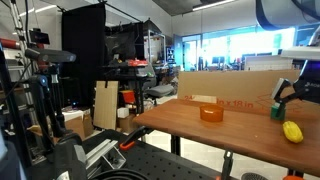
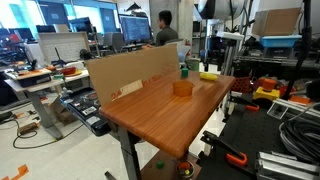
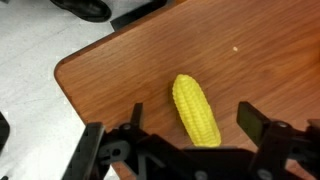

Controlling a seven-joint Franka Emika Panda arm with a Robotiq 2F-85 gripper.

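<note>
A yellow corn cob [image 3: 196,112] lies on the brown tabletop near a corner; the wrist view has it between and beyond the spread fingers, its lower end partly covered by the gripper body. My gripper is open and holds nothing. In exterior view 1 the gripper [image 1: 293,98] hangs above the corn [image 1: 292,131], apart from it. An orange bowl [image 1: 211,113] rests toward the middle of the table, well away from the gripper. The second exterior view shows the bowl [image 2: 182,89] too, with the corn [image 2: 209,76] farther back.
A green object [image 1: 276,110] stands on the table behind the corn. Cardboard panels [image 1: 228,86] line the table's far side. The tabletop [image 2: 160,122] is bare in front of the bowl, and its edge runs close to the corn.
</note>
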